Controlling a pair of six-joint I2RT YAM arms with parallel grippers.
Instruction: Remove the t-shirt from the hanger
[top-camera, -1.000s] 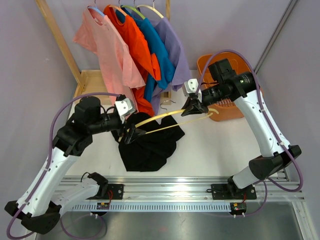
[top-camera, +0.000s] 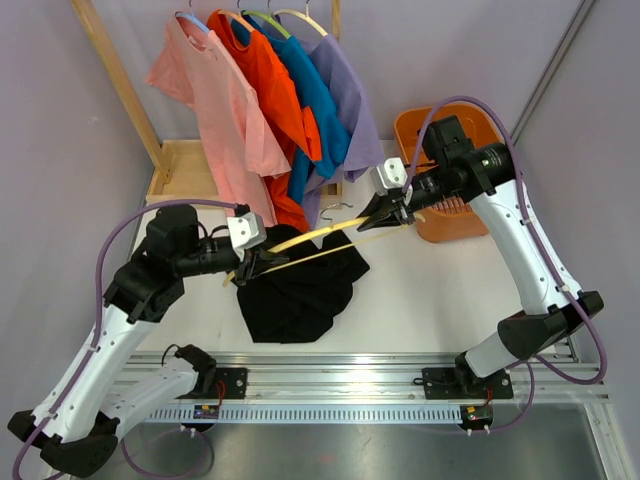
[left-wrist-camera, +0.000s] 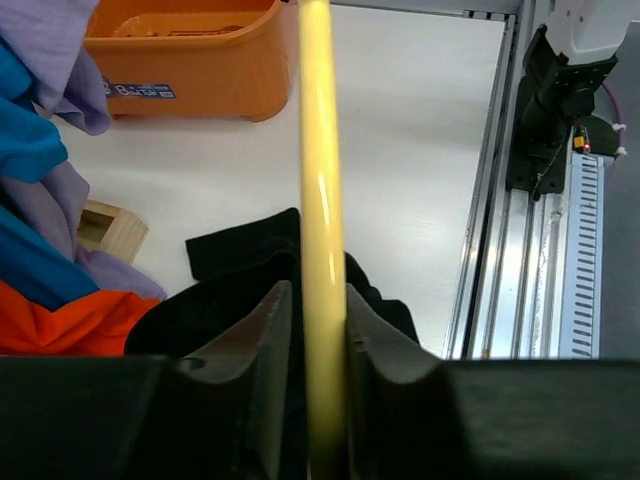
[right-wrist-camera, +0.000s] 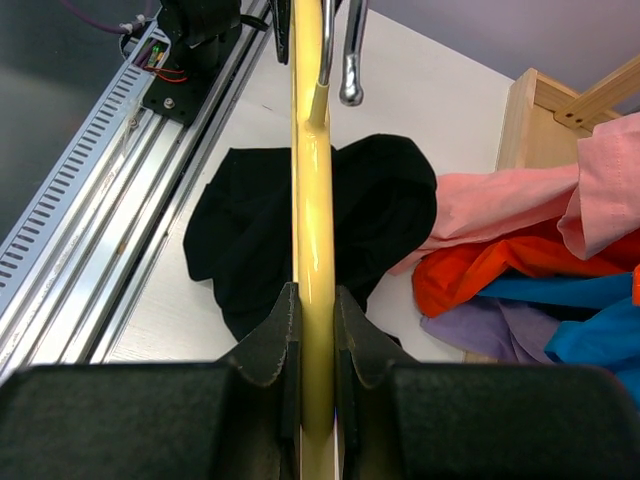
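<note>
A black t-shirt (top-camera: 300, 305) lies crumpled on the white table, below the yellow hanger (top-camera: 330, 229), which spans both grippers. In the top view its metal hook (top-camera: 336, 207) points toward the rack. My right gripper (top-camera: 369, 219) is shut on the hanger's bar; the right wrist view shows its fingers (right-wrist-camera: 262, 355) pressed against both sides. My left gripper (top-camera: 274, 261) is around the hanger's other end. Its blurred fingers (left-wrist-camera: 262, 345) stand part open, with a slim gap left of the bar in the left wrist view. No cloth shows on the hanger.
Behind the table, a wooden rack (top-camera: 120, 80) holds pink (top-camera: 220, 110), orange (top-camera: 262, 75), blue (top-camera: 318, 100) and purple (top-camera: 350, 100) shirts. An orange basket (top-camera: 455, 228) stands at the back right. The table's right side is clear.
My left arm has shifted slightly left over the last second. The black t-shirt lies unmoved.
</note>
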